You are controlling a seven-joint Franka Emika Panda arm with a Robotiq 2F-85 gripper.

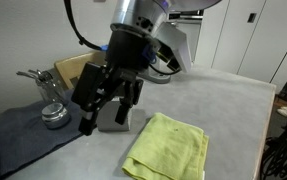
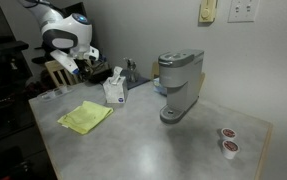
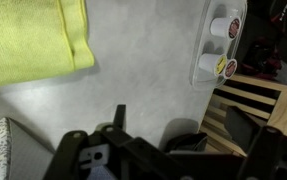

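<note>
My gripper (image 1: pixel 104 121) hangs in the air, open, with nothing between its fingers. In exterior view 1 it stands to the left of the folded yellow cloth (image 1: pixel 168 145), in front of a grey box. Exterior view 2 has the gripper at the back left, beyond the cloth (image 2: pixel 86 117). From the wrist, the cloth (image 3: pixel 28 45) fills the upper left, off to one side of the open fingers (image 3: pixel 248 135). Bare grey table lies between and ahead of the fingertips.
A tissue box (image 2: pixel 115 88) stands behind the cloth, with a grey coffee machine (image 2: pixel 181 70) right of it. Two pods (image 2: pixel 229 148) sit at the right. A clear tray (image 3: pixel 208 60) of pods and a slatted wooden rack (image 3: pixel 245 105) show at the wrist view's right. The table's front middle is clear.
</note>
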